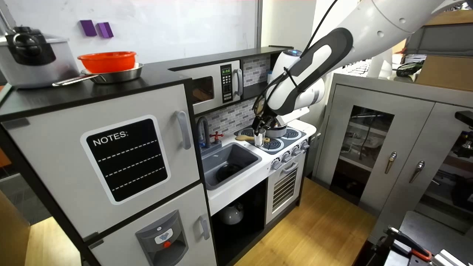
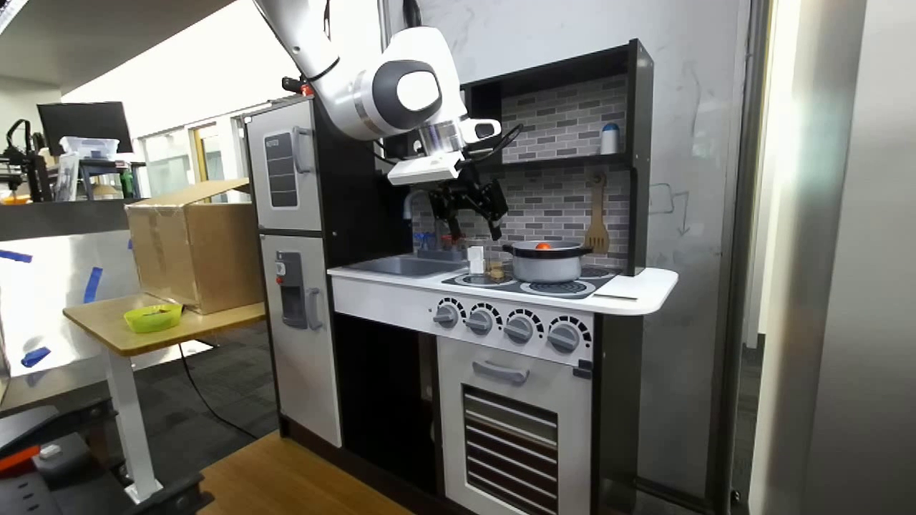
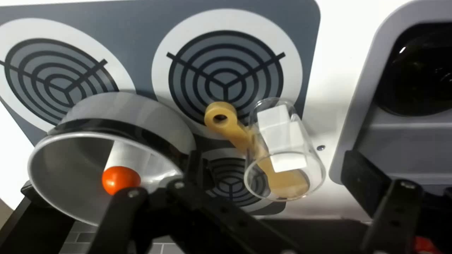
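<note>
A clear cup (image 3: 311, 169) with white blocks (image 3: 279, 129) inside stands upright on the stove top beside the sink. A wooden spoon (image 3: 226, 120) lies on the stove, partly seen through the cup; whether the cup rests on it I cannot tell. My gripper (image 2: 476, 230) hangs just above the cup, open. In the wrist view its dark fingers (image 3: 366, 182) are spread wide to either side of the cup, apart from it. A grey pot (image 3: 131, 110) holding a round red-orange item (image 3: 120, 180) sits close by the other finger.
The sink (image 1: 230, 164) lies on the side away from the pot. Behind the stove rises a tiled back wall (image 2: 549, 206) where a wooden spatula (image 2: 597, 227) hangs. Above is a shelf (image 2: 562, 162) with a small bottle (image 2: 610, 139). One burner (image 3: 226, 63) is mostly bare.
</note>
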